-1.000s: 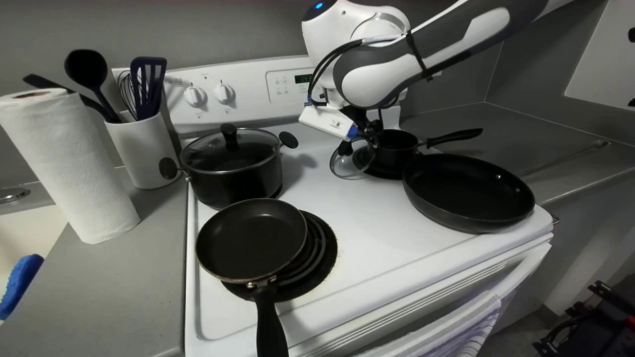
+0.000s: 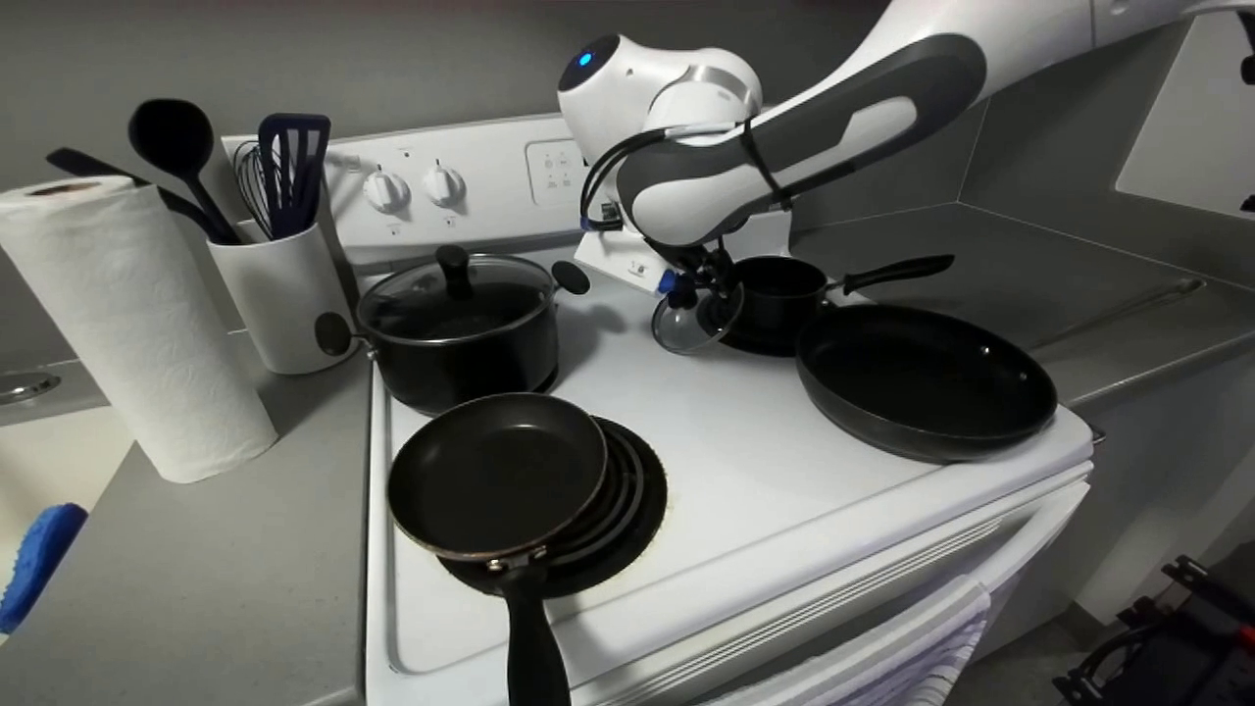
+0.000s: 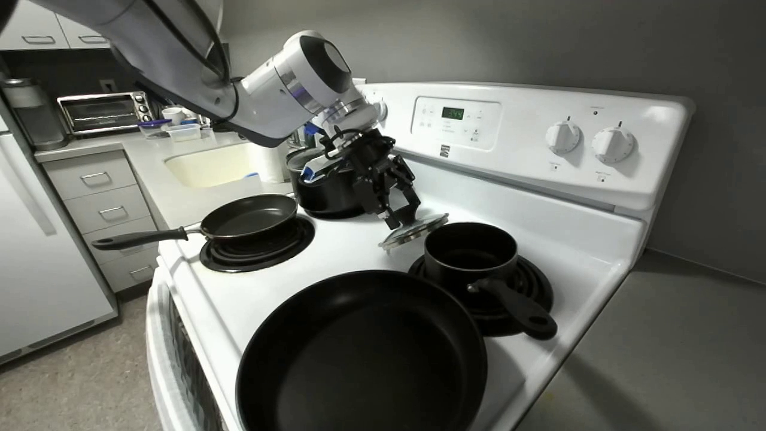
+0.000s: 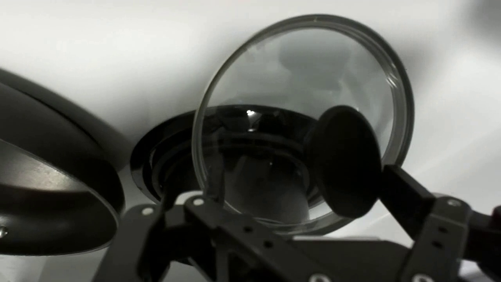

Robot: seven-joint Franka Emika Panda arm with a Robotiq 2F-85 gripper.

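Note:
A small glass lid (image 2: 679,333) with a metal rim and black knob (image 4: 346,162) sits tilted beside the small black saucepan (image 2: 771,288), partly over the rear burner. Whether it touches the saucepan I cannot tell. My gripper (image 3: 399,219) is low over the lid, its fingers open. In the wrist view, one finger (image 4: 404,190) is right up against the knob's right side or overlaps it. The other finger (image 4: 216,181) is well to the left, leaving a wide gap between it and the knob.
A large frying pan (image 3: 359,359) occupies the front right of the stove, close to the saucepan. A lidded pot (image 2: 465,359) stands at the back left, with a smaller frying pan (image 2: 500,477) in front of it. The white stovetop (image 2: 718,453) is bare in the middle.
My arm and gripper have shifted left and lower in the first exterior view, bringing the fingers around the lid's knob region. The lid has barely moved, if at all.

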